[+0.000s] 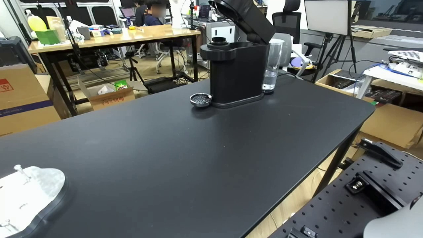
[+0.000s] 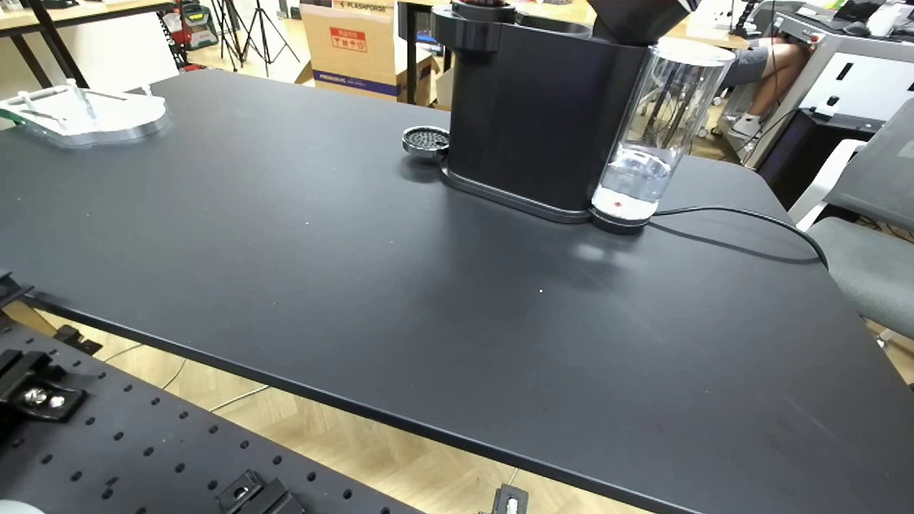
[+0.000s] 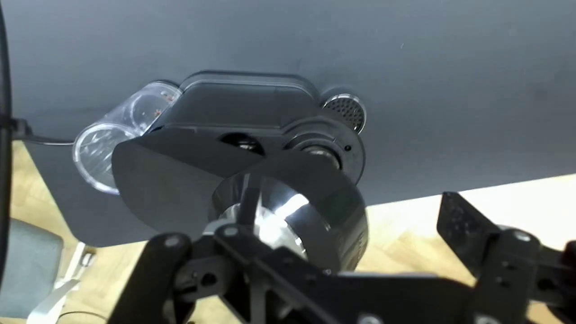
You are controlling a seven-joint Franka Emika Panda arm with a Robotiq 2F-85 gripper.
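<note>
A black capsule coffee machine [image 1: 240, 73] stands on the dark table with its lid [image 1: 248, 19] tilted up. In the wrist view that glossy lid [image 3: 329, 216] is seen from above, close to my gripper. The fingers stand wide open, with one of the fingers [image 3: 459, 224] out to the right over the floor and the other overlapping the lid's shiny end. Whether that finger touches the lid, I cannot tell. Neither exterior view shows the gripper. Part of the lid's end is hidden behind the gripper's dark linkage.
A clear water tank [image 2: 664, 128] with some water is fixed at the machine's back, a power cable [image 2: 745, 214] trailing from it. The round drip tray [image 2: 425, 141] juts from the front. A white stand with pegs [image 1: 37, 186] lies at the table's left. The middle is clear.
</note>
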